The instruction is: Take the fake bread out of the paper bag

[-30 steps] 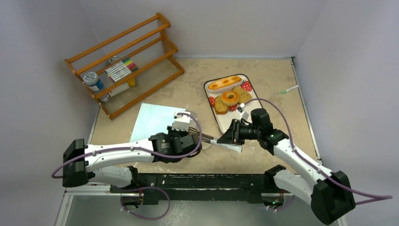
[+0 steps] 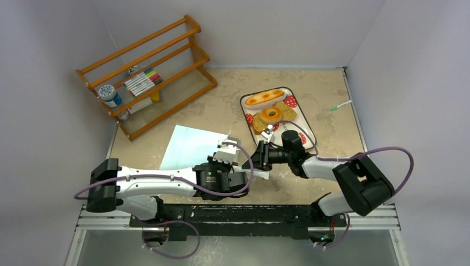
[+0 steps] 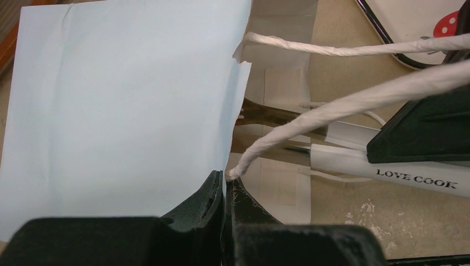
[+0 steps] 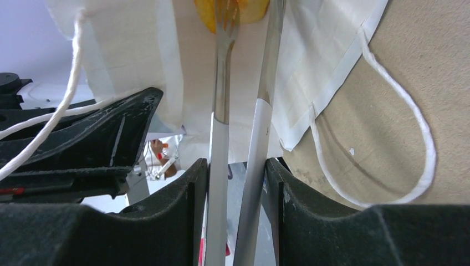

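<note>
The paper bag (image 3: 122, 105) lies on its side, its rope handles toward the right. My left gripper is shut at the edge of its mouth, by a handle root. My right gripper stands open around one pair of white-handled tongs, marked LOVE COOK in the left wrist view, which reach into the bag. At their far ends a yellow-orange bread piece (image 4: 249, 8) shows inside the bag in the right wrist view, partly hidden.
A tray (image 2: 302, 116) with a long bread, a ring bread and slices stands at back right. A wooden rack (image 2: 149, 122) with jars and pens stands at back left. A small green-tipped stick (image 2: 339, 106) lies far right.
Both arms have moved right or left toward the bag's mouth: the left gripper rightward with the bag, the right gripper leftward with the tongs, which now sit further into the bag.
</note>
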